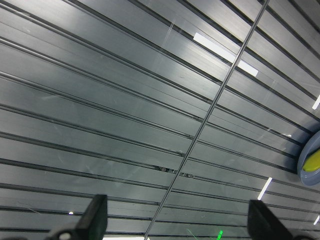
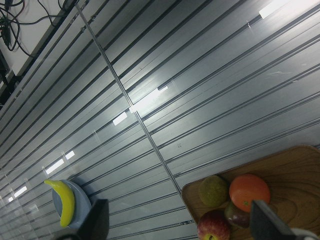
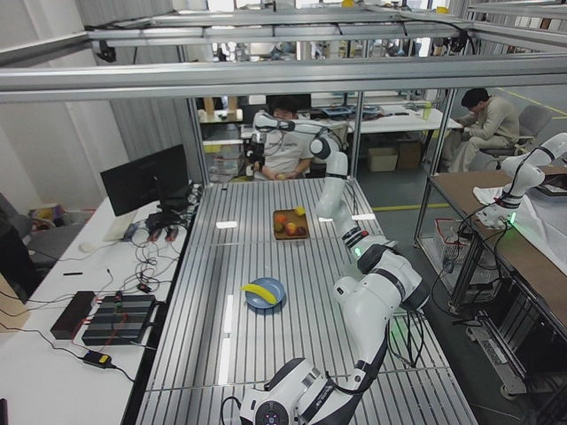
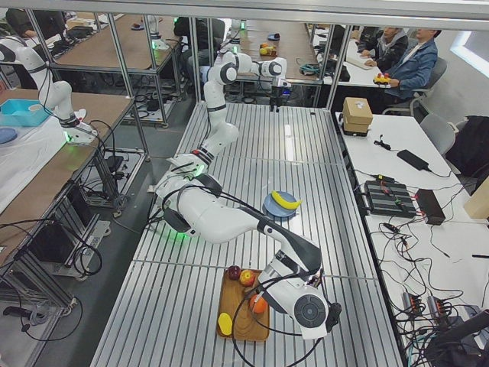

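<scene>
A yellow banana [image 3: 259, 290] lies on a blue plate [image 3: 277, 301] mid-table. A wooden tray [image 4: 249, 330] holds several fruits, red, orange, green and yellow. My right gripper [image 3: 255, 159] hangs raised above the table, near the tray; its wrist view shows tray and plate below. My left gripper [image 4: 275, 102] is raised at the other end of the table; in its wrist view the plate is at the right edge. Both grippers' dark fingertips sit wide apart in their wrist views, open, with nothing visible between.
The slatted metal table [image 3: 213, 266] is mostly bare around plate and tray. Side desks with a monitor [image 3: 146, 180], electronics and cables run alongside. A person [image 3: 283, 150] sits behind the table's far end in the left camera view.
</scene>
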